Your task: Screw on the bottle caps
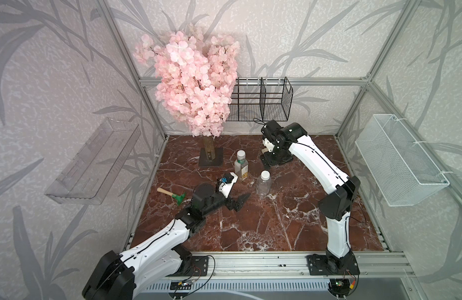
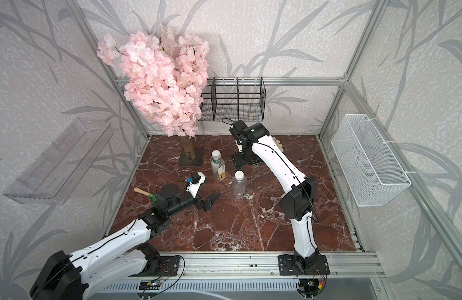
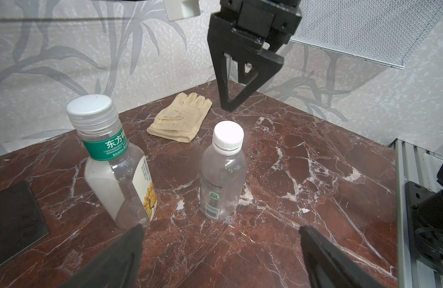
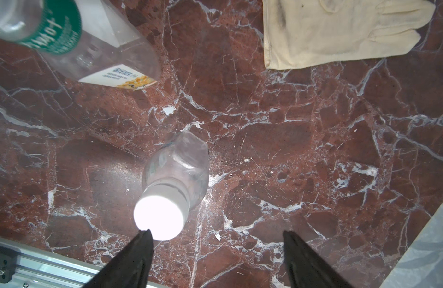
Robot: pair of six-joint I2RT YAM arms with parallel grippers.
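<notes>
Two clear bottles stand upright on the table, each with a white cap on its neck. The square bottle with a green neck band (image 3: 119,187) is farther back and left; its white cap (image 3: 89,106) sits on top. In front of it is the plain clear bottle (image 3: 223,184), topped by a second white cap (image 3: 228,136). How tight the caps are, I cannot tell. My left gripper (image 1: 239,199) is open and empty, low and to the left of the plain bottle. Also open, my right gripper hangs above and behind that bottle, clear of its cap.
Folded cream gloves (image 3: 181,117) lie at the back under the right arm. The flower stand's dark base (image 1: 210,157) is at back left, and a wooden-handled green tool (image 1: 171,194) lies on the left. The table's front right is bare.
</notes>
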